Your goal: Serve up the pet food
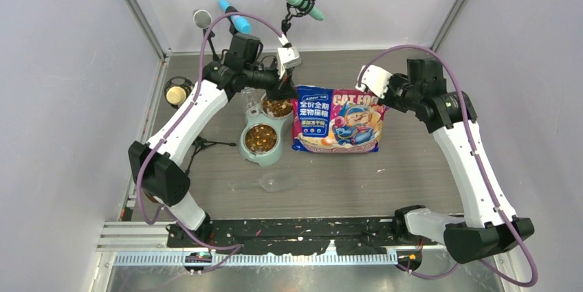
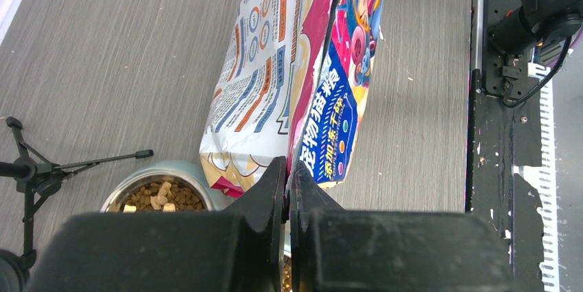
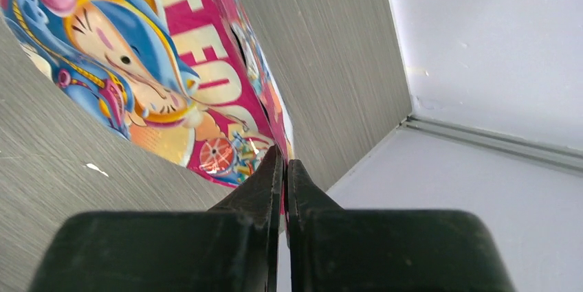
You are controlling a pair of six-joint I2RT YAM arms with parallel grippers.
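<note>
The colourful cat food bag (image 1: 338, 120) stands upright on the table, its printed front toward the table's near side. At the bag's left top corner my left gripper is shut, the bag's thin edge running between its fingertips. My right gripper is shut on the top edge near the opposite corner. Left of the bag sits a pale green double feeder; its front bowl (image 1: 261, 139) and rear bowl (image 1: 278, 107) both hold brown kibble. The left arm partly hides the rear bowl.
A clear scoop (image 1: 273, 181) lies on the table in front of the feeder. A small black tripod (image 1: 200, 143) stands to the left, and a clear container (image 1: 250, 101) is beside the rear bowl. The table's front right is free.
</note>
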